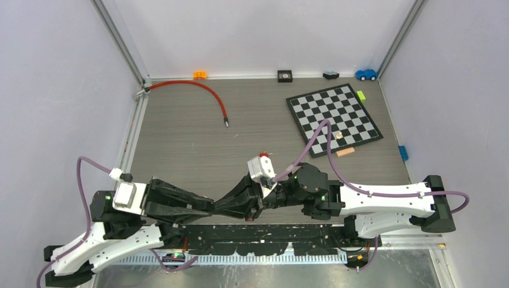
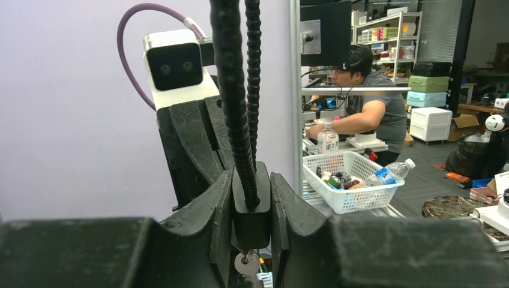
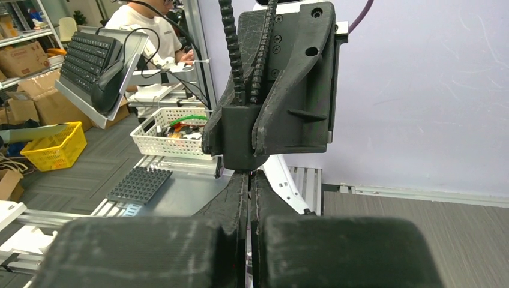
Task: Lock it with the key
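Both grippers meet tip to tip at the front centre. My left gripper [image 1: 198,210] has its fingers around a black block [image 2: 252,225], with dark ribbed rods rising above it and a metal key [image 2: 246,264] hanging beneath. My right gripper [image 1: 217,207] has its fingertips at the same spot, shut on something mostly hidden, likely part of that lock assembly. In the right wrist view the black block [image 3: 239,138] sits between the other gripper's fingers. The keyhole is not visible.
A red hose [image 1: 198,84] lies at the back left and a chessboard [image 1: 324,108] at the back right, with small toys along the back edge. The middle of the table [image 1: 216,156] is clear except for a red object partly hidden under my right gripper. Walls stand on three sides.
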